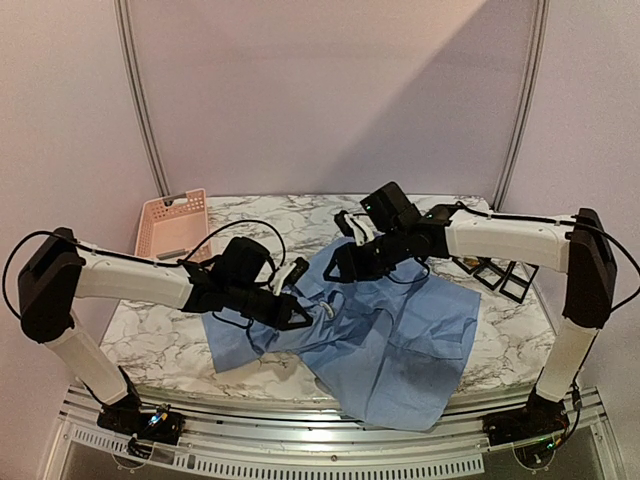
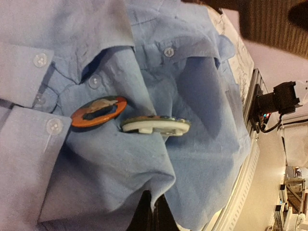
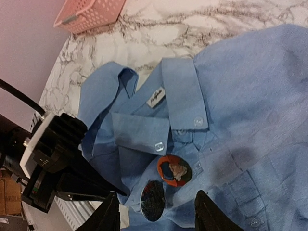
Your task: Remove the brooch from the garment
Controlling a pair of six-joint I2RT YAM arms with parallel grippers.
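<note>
A blue shirt (image 1: 420,350) lies crumpled over the table's middle. Two oval brooches sit on its front below the collar: an orange-rimmed one with a portrait, and a dark-faced one with a pale back that stands on edge in the left wrist view (image 2: 156,126). My left gripper is shut on a peaked fold of the shirt, just in front of the dark brooch. Over the brooches hangs my right gripper, fingers apart, with neither brooch held; in that view the dark brooch appears between its fingertips.
A pink basket (image 1: 145,232) stands at the back left. An open black case (image 1: 517,284) lies at the back right, partly under the right arm. Both grippers are close together over the shirt. Bare marble (image 1: 270,212) shows along the back.
</note>
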